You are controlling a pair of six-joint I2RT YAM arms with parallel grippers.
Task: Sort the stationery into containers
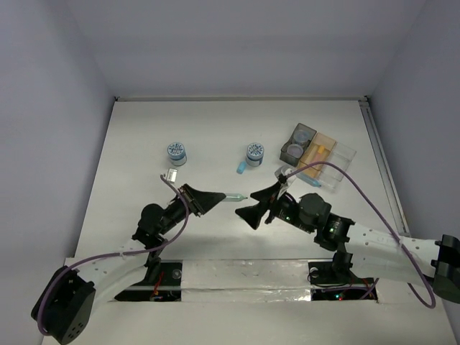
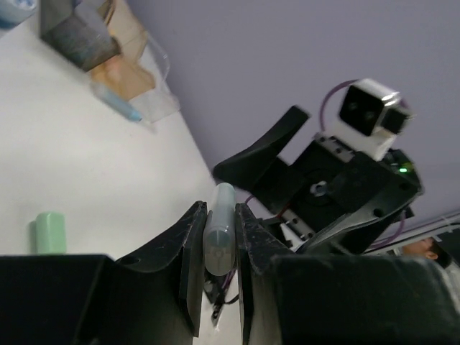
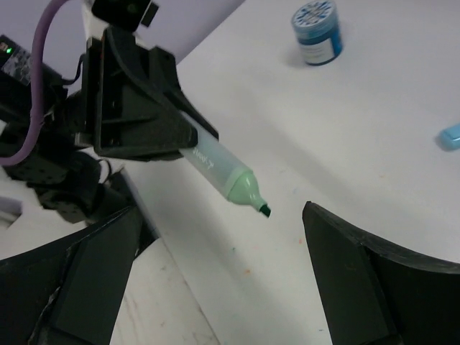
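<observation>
A pale green-tipped marker (image 3: 223, 169) is clamped lengthwise in my left gripper (image 1: 220, 198), pointing out between the shut fingers. Just right of it in the top view, my right gripper (image 1: 256, 205) is open and empty. A green cap-like piece (image 2: 50, 231) lies on the table in the left wrist view, and a small blue piece (image 1: 241, 167) lies by a blue-lidded jar (image 1: 255, 154). A second jar (image 1: 177, 153) stands to the left. At the back right are a dark container (image 1: 284, 154) with round tubs, an orange container (image 1: 325, 141) and a clear one (image 1: 344, 154).
A blue pen-like item (image 2: 115, 100) is at the orange and clear containers' near end. The middle and left of the white table are mostly clear. Grey walls surround the table, and purple cables arch over both arms.
</observation>
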